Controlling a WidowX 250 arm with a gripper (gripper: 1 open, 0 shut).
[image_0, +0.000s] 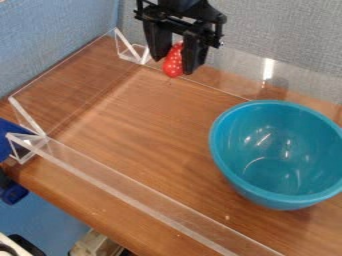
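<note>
My black gripper (175, 50) hangs high at the back centre of the camera view, shut on a red strawberry (173, 63) with pale specks, which is held above the wooden tabletop. A teal bowl (281, 185) stands at the right, empty, well to the lower right of the gripper and apart from it.
The wooden tabletop (140, 125) is clear in the middle. Clear strips with clear triangular brackets (31, 143) edge it. A dark blue object (11, 188) sits beyond the left edge. Grey and blue walls close the back and left.
</note>
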